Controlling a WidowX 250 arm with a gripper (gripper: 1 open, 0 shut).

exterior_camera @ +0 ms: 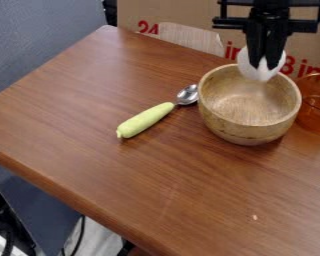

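Observation:
My black gripper (263, 50) is at the top right, above the wooden bowl (250, 115), with a white object (262, 70) at its fingertips, apparently held. The white object hangs over the back of the bowl's opening; whether it touches the rim I cannot tell. The bowl looks empty where visible.
A metal spoon with a pale yellow-green handle lies left of the bowl. An orange translucent container (316, 115) stands at right, beside the bowl. Cardboard (163, 15) backs the table (109, 180), whose left and front areas are clear.

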